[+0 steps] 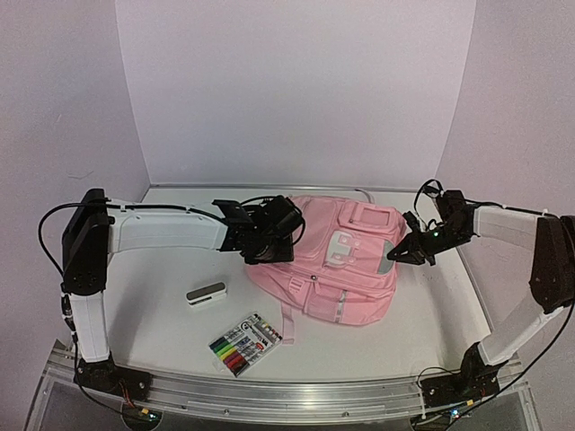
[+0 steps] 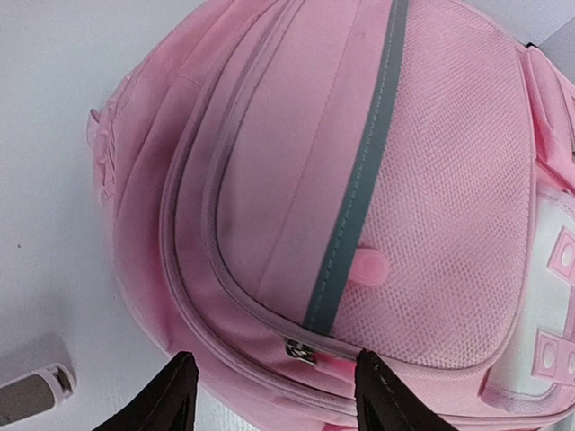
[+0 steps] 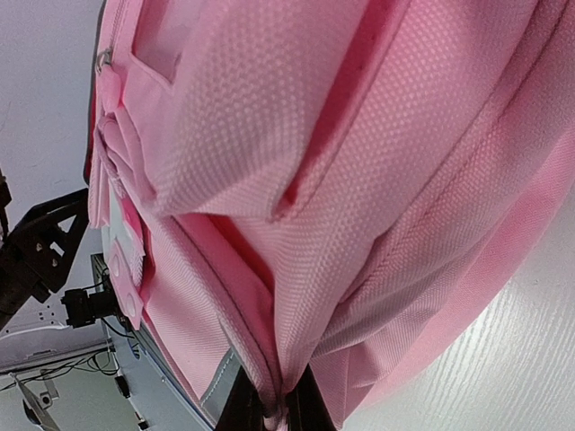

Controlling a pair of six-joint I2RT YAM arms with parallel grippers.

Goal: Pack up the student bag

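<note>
The pink student bag (image 1: 355, 301) lies flat on the table with its zipped side up. My left gripper (image 1: 271, 255) is over the bag's left part; in the left wrist view its fingers (image 2: 388, 400) stand wide apart, open. Beyond them are the bag's zip seams, a dark grey strip (image 2: 359, 180) and a small zip pull (image 2: 299, 350). At the bag's right edge, my right gripper is shut on a gathered fold of pink fabric (image 3: 310, 296). On the table left of the bag lie a grey-and-white case (image 1: 207, 294) and a pack of coloured markers (image 1: 244, 345).
A pink strap (image 1: 287, 325) trails from the bag toward the markers. Bare table (image 1: 153, 314) spreads at the left and front right. A metal rail (image 1: 296, 388) runs along the front edge; walls close in the sides and back.
</note>
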